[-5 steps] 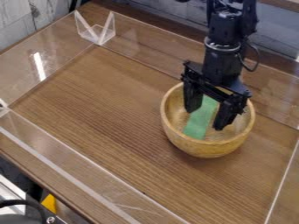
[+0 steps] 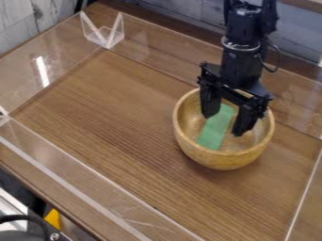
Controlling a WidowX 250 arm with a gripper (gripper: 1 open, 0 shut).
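Observation:
My black gripper (image 2: 231, 100) hangs from the arm at the upper right, open, its fingers spread over an orange-yellow bowl (image 2: 220, 157) at the right of the table. Inside the bowl lies a pale green object (image 2: 214, 130), partly behind the fingers. Whether the fingertips touch it or the bowl's inside is hard to tell.
A small clear wire-like or plastic container (image 2: 102, 33) stands at the back left. The wooden table (image 2: 94, 132) is otherwise bare across its left and front. A grey edge or wall runs along the back.
My gripper has risen slightly from about a second ago, still over the bowl. The bowl and green object appear in the same place.

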